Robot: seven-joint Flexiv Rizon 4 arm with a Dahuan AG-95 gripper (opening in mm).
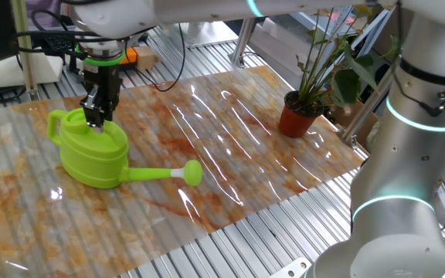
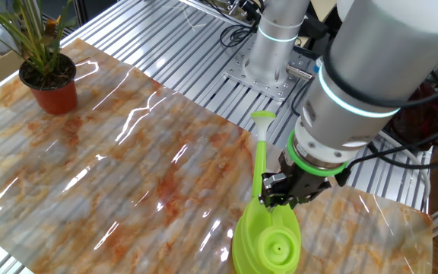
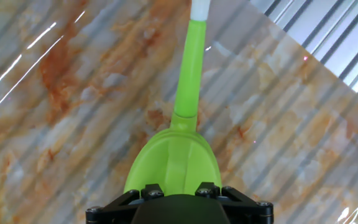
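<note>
The light green watering can (image 1: 95, 154) stands upright on the marbled sheet, its spout ending in a white neck and round green head. My gripper (image 1: 95, 125) points down over the top of the can, close to it; whether it touches the can is not clear. In the wrist view the two black fingers (image 3: 151, 191) stand apart, with the can's green top (image 3: 176, 163) showing through the gap and nothing held between them. The can's handle is hidden there below the gripper. From the other side, the can's round cap (image 2: 277, 249) sits just in front of the gripper (image 2: 278, 202).
A potted plant in a reddish-brown pot (image 1: 296, 117) stands near the sheet's far right corner. Between plant and can the marbled sheet (image 1: 222, 143) is clear. Slatted metal table (image 1: 269, 232) surrounds it. Cables hang along the arm.
</note>
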